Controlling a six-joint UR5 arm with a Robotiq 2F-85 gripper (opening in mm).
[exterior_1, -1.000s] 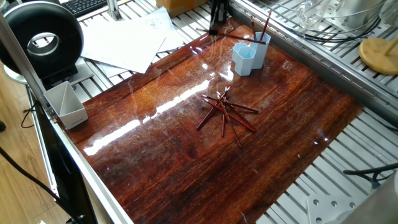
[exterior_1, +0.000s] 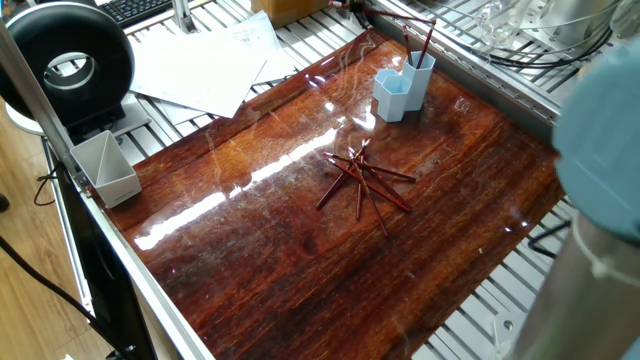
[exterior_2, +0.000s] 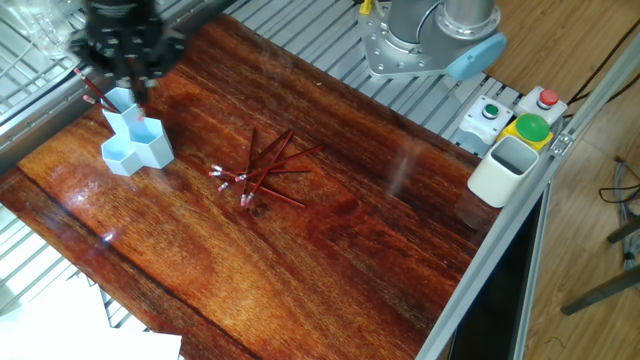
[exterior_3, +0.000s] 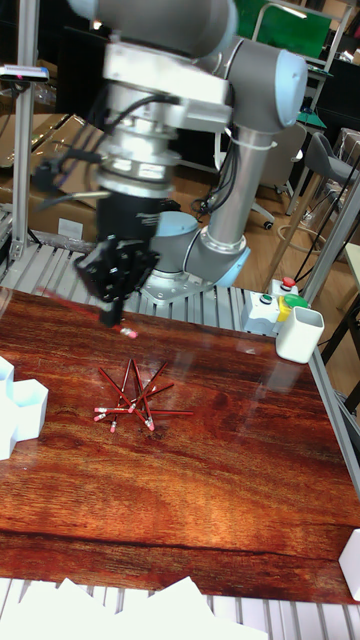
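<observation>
My gripper (exterior_3: 111, 316) is raised above the table, shut on a dark red pencil (exterior_1: 388, 14); it is blurred in exterior views 2 and 3. The pencil lies nearly level across the fingers, its pale eraser end showing in exterior view 3. A light blue holder (exterior_2: 122, 152) with three hexagonal cells stands at a table edge, and the gripper appears over or near it in exterior view 2. Pencils (exterior_1: 426, 44) stand in one cell; the two others visible look empty. Apart from the holder, several red pencils (exterior_1: 364, 184) lie crossed in a loose pile mid-table.
An off-white cup (exterior_2: 502, 172) stands at a far corner, near control buttons (exterior_2: 532, 127). White papers (exterior_1: 205, 70) lie beyond one edge, by a black spool (exterior_1: 66, 68). A metal rail (exterior_1: 500, 75) borders the holder's side. Much of the wooden tabletop (exterior_1: 270, 260) is bare.
In exterior view 1 the gripper and the level pencil have risen towards the frame's top. The arm's blue joint has come into view at right. The holder and pile have not moved.
</observation>
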